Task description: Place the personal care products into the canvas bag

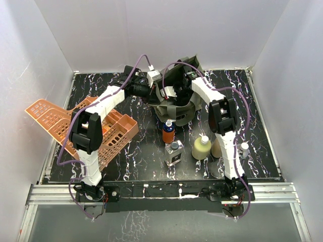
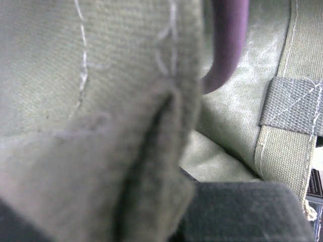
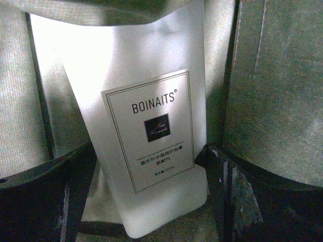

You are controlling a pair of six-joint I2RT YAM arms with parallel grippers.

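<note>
The olive canvas bag point(image 1: 179, 111) stands open at the back. My left gripper point(image 1: 151, 93) is at its left rim, shut, with canvas point(image 2: 101, 60) filling the left wrist view; whether cloth is between its fingers is unclear. My right gripper point(image 1: 176, 88) is inside the bag, part open around a silver BOINAITS pouch point(image 3: 146, 126), its fingers at either side. An orange bottle point(image 1: 168, 132) with blue top, a clear square bottle point(image 1: 173, 155), a yellow-green bottle point(image 1: 201, 148), a tan bottle point(image 1: 216, 148) and a small bottle point(image 1: 244, 149) stand on the table.
An orange plastic basket point(image 1: 123, 131) sits at the left under my left arm. Bare marble table point(image 1: 141, 161) shows at front left of the bottles. Grey walls enclose the sides and back.
</note>
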